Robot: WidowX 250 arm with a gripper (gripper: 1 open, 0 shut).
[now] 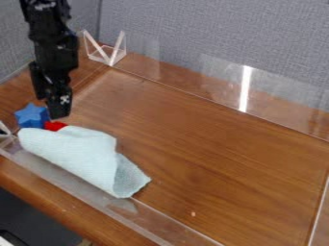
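Note:
My dark gripper [54, 96] hangs from the upper left over the wooden table, just above a blue star-shaped object [33, 116], its fingers apart with nothing visible between them. A small red object [54, 125] sits beside the blue one, partly hidden behind a crumpled pale cloth [84, 159] that lies diagonally across the front left of the table.
A clear plastic bracket [106, 50] stands at the back left. Grey padded walls line the back and left. A clear strip [170, 218] runs along the front edge. The middle and right of the wooden table [225, 149] are free.

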